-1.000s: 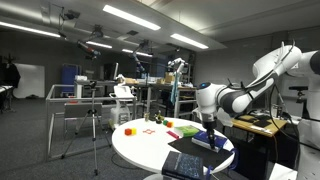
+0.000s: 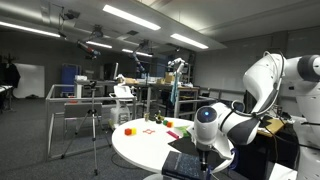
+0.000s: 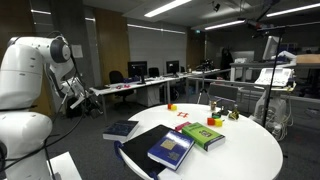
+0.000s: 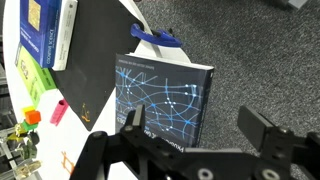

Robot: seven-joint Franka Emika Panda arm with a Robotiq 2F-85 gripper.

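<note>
A dark book with a blue line pattern (image 4: 160, 98) lies at the table's edge in the wrist view. In exterior view 1 the same dark book (image 2: 183, 165) is at the front of the table, and exterior view 2 shows the dark book (image 3: 122, 129) flat at the left edge. My gripper is open, its fingers wide apart with nothing held between them. From above, the fingers frame the book's lower right part and the grey floor beside it. In exterior view 1 my gripper (image 2: 207, 158) hangs near the book's right side; whether it touches cannot be told.
A blue book (image 3: 171, 149) lies on the black mat, beside a green book (image 3: 203, 136). Coloured blocks (image 3: 215, 122) stand farther back. A blue strap-like piece (image 4: 155, 38) crosses the table edge close to the dark book. Much of the white table (image 3: 250, 150) is bare.
The arm has come lower and nearer to the camera in exterior view 1, bringing my gripper from above the mat towards the dark book. The book looks unmoved.
</note>
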